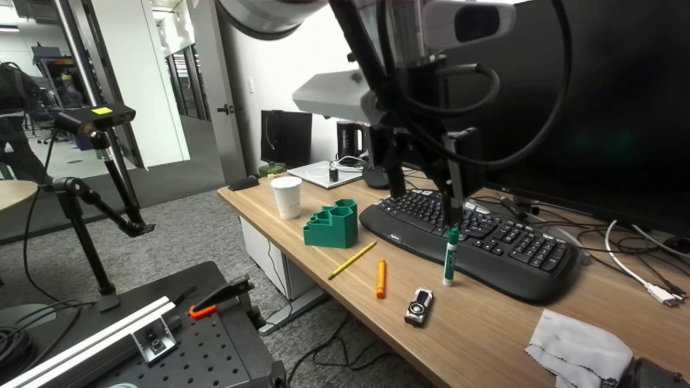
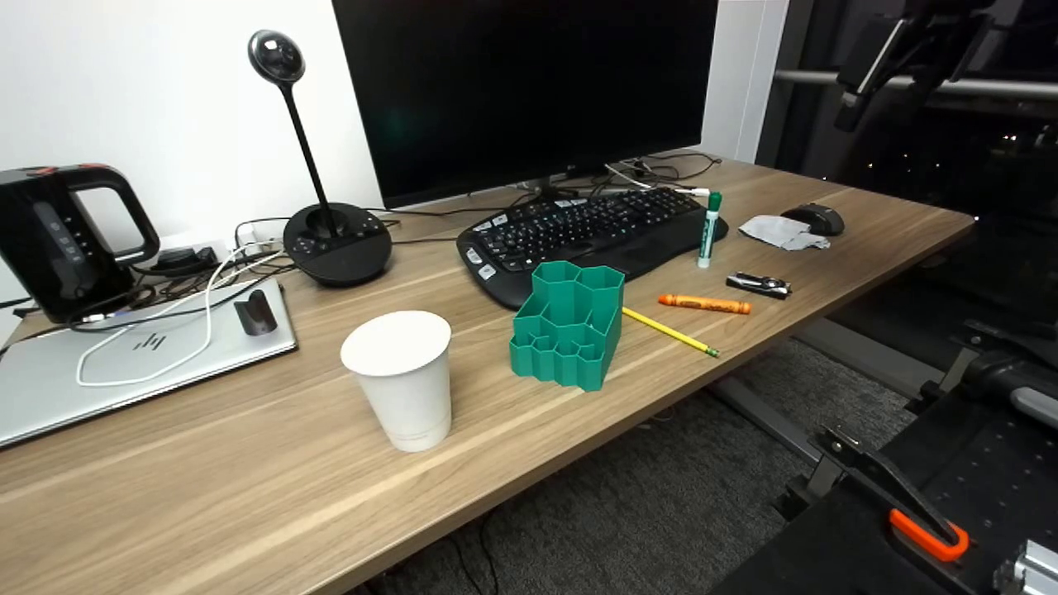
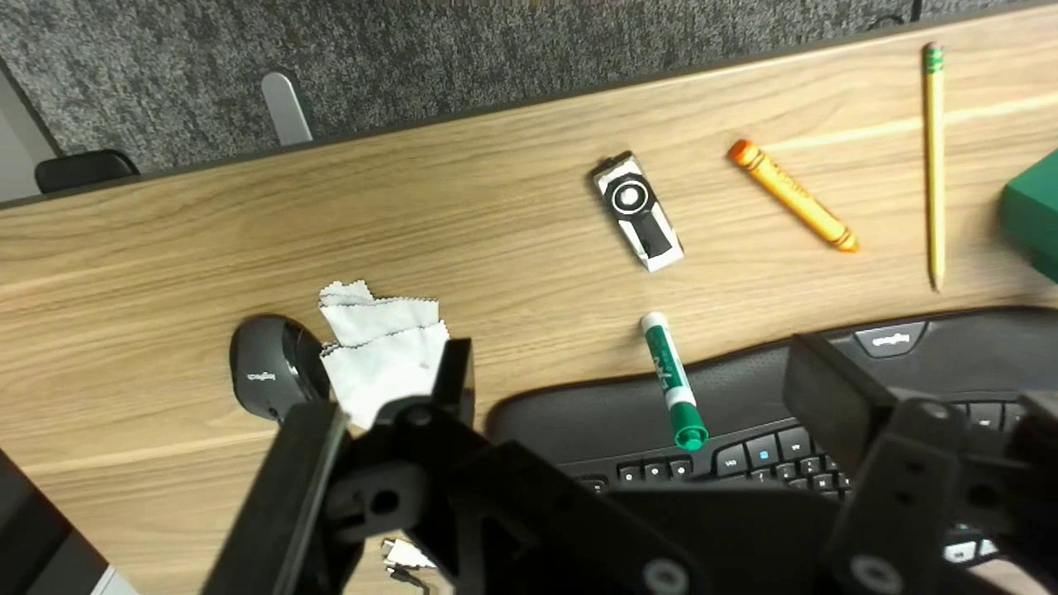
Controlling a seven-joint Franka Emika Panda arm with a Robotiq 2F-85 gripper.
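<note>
My gripper is open, its two fingers wide apart with nothing held between them. In the wrist view a green-and-white marker (image 3: 667, 372) appears in the gap between the fingers, well below them. The marker (image 2: 709, 230) stands upright on its white end, green cap up, close to the keyboard's front edge. On the desk lie an orange crayon (image 3: 793, 195), a yellow pencil (image 3: 934, 168) and a small black-and-silver device (image 3: 637, 211). A green stepped holder (image 2: 567, 327) stands near the pencil, its visible compartments empty. In exterior view 1 the gripper (image 1: 424, 200) hangs over the keyboard area.
A black keyboard (image 1: 472, 239) lies behind the marker, before a large monitor (image 2: 526, 89). A white cup (image 2: 402, 382) stands past the holder. At the other end are a grey cloth (image 3: 387, 352) and a mouse (image 3: 273, 367). Bare wood lies around the small device.
</note>
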